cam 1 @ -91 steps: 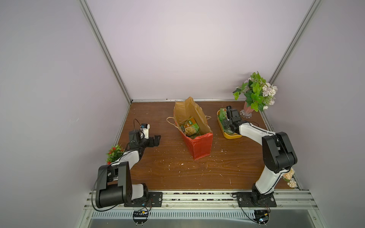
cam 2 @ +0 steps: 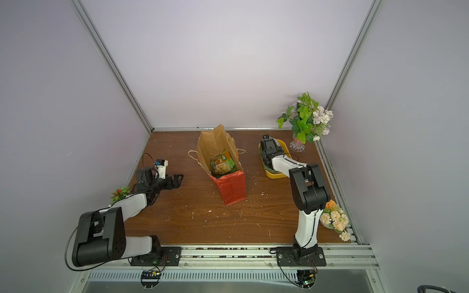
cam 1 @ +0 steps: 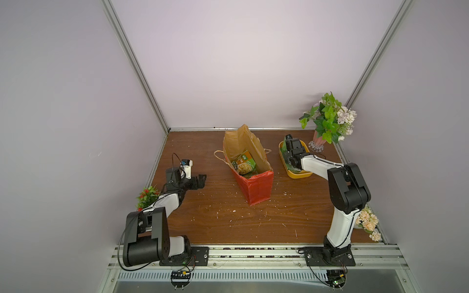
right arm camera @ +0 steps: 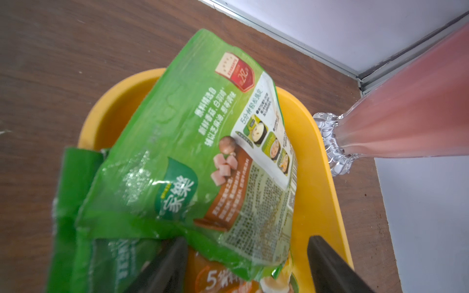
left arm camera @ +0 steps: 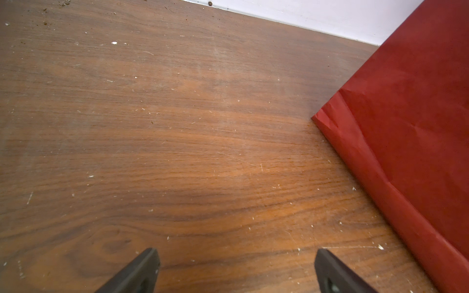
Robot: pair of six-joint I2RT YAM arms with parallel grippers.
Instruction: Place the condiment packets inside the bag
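A red paper bag stands mid-table, top open, with orange-and-green packets inside. To its right, a yellow tray holds several green condiment packets. My right gripper is low over the tray, its fingers apart at the lower edge of the top packet; whether they touch it I cannot tell. My left gripper stands open left of the bag, with bare wood between its fingers.
A vase of flowers stands at the back right, close by the tray. Small flower pots sit at the front right and left sides. The table left of the bag is mostly clear.
Over the last second my right arm has shifted slightly left over the tray. The left arm and the bag have not visibly moved.
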